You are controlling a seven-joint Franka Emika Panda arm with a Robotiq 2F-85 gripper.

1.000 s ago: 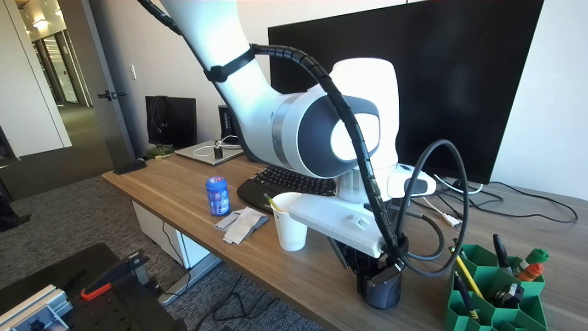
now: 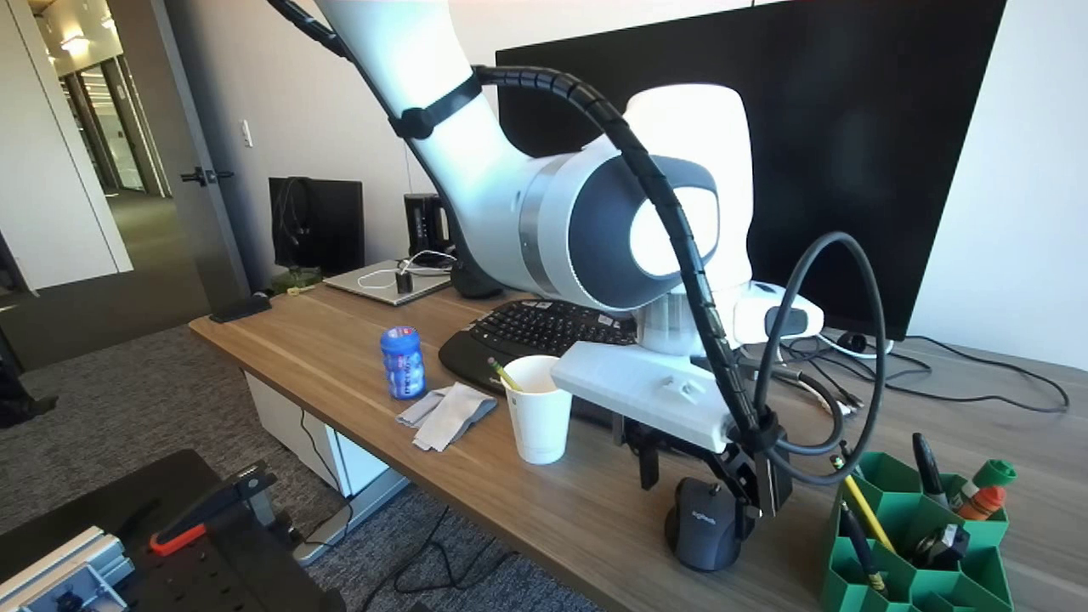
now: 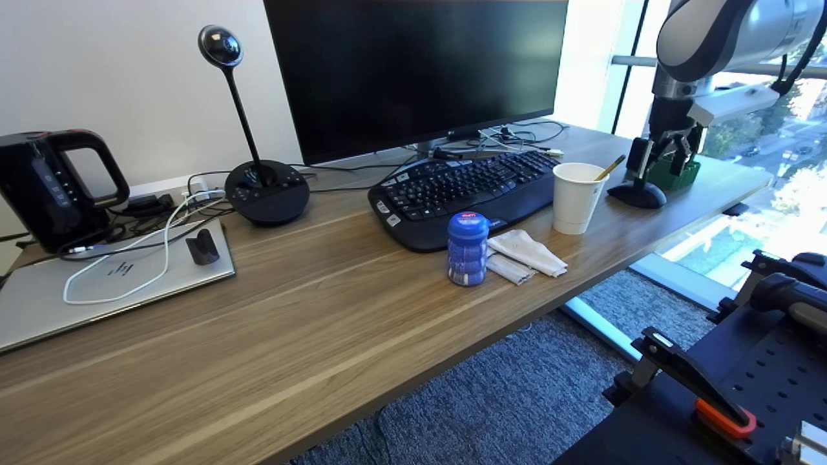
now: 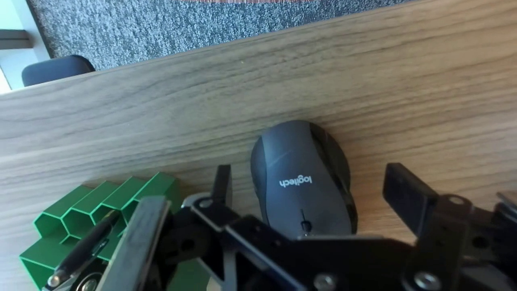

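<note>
In the wrist view a dark grey Logitech mouse (image 4: 304,174) lies flat on the wooden desk. My gripper is open, one finger on either side of the mouse, with bare desk showing between each finger and its sides. The mouse's lower end is hidden behind the gripper's body. From exterior view 1, the gripper (image 2: 704,490) hangs just above the mouse (image 2: 704,530). Exterior view 2 has the gripper (image 3: 663,159) at the far right, over the mouse (image 3: 637,194).
A green hexagonal organizer (image 2: 923,581) with pens stands close by. Along the desk are a white cup (image 2: 541,428) holding a pencil, folded cloths (image 2: 449,415), a blue canister (image 2: 404,364) and a black keyboard (image 3: 465,194). Clear wood lies between the mouse and the desk's edge.
My arm has risen and shifted right in exterior view 1. The fingers, low over the mouse before, now stand open and higher, showing more of it. The mouse has stayed on the desk.
</note>
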